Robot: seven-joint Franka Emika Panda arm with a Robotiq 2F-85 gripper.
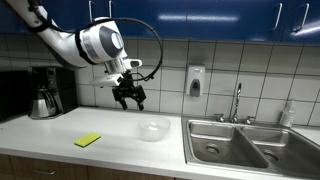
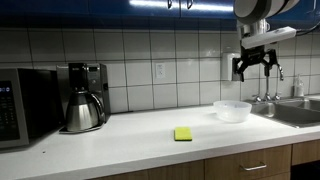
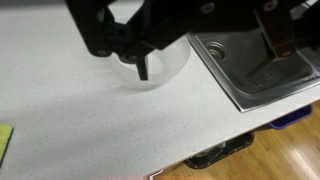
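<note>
My gripper (image 1: 132, 106) hangs open above the counter, with nothing between its fingers. In exterior view 1 it is up and left of a clear, whitish bowl (image 1: 155, 128). The wrist view shows the bowl (image 3: 172, 70) partly covered by the dark fingers (image 3: 142, 68). A flat yellow-green sponge (image 1: 87, 140) lies on the counter near its front edge, well to the left of the bowl. Only a corner of that sponge (image 3: 4, 138) enters the wrist view, at the left edge.
To the right is a double steel sink (image 1: 240, 145) with a tap (image 1: 237, 102). A coffee maker (image 2: 86, 98) and a microwave (image 2: 28, 105) stand at the far left. Blue cabinets (image 1: 225, 20) hang overhead. Between sponge and coffee maker the counter (image 2: 130, 130) is bare.
</note>
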